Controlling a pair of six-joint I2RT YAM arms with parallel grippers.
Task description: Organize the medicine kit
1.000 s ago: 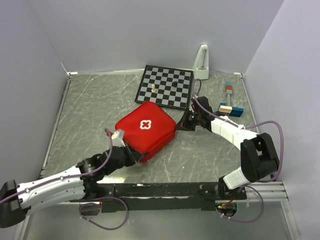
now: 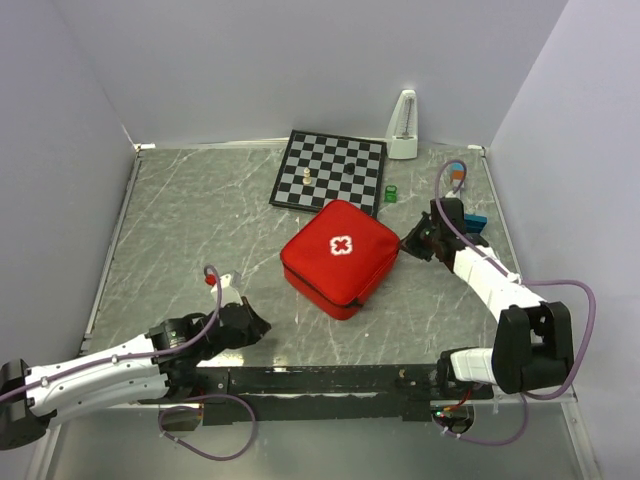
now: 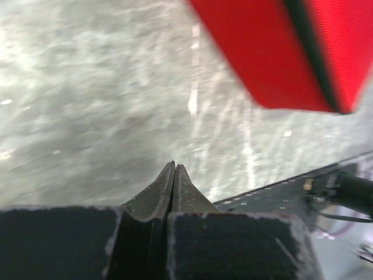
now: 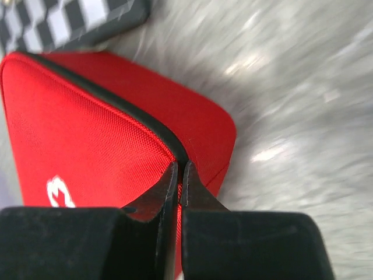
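The red medicine kit (image 2: 345,285), a soft case with a white cross and a dark zip edge, lies closed on the grey table right of centre. At its right corner, my right gripper (image 2: 404,246) is shut; in the right wrist view its fingertips (image 4: 192,175) pinch the dark zip band (image 4: 166,135). My left gripper (image 2: 266,328) is shut with nothing visible between its fingertips. It stands apart from the kit, low and to its left. In the left wrist view the kit's corner (image 3: 262,70) shows beyond those fingertips. What the kit holds is hidden.
A chessboard (image 2: 330,172) lies just behind the kit, with a pale chess piece (image 2: 307,178) on it. A white metronome (image 2: 403,125) stands at the back. A small green box (image 2: 391,193) and a blue object (image 2: 476,223) are near the right arm. The table's left side is clear.
The kit has shifted right with my right gripper at its corner. My left gripper touched the kit's front edge before and now stands clear of it, having barely moved.
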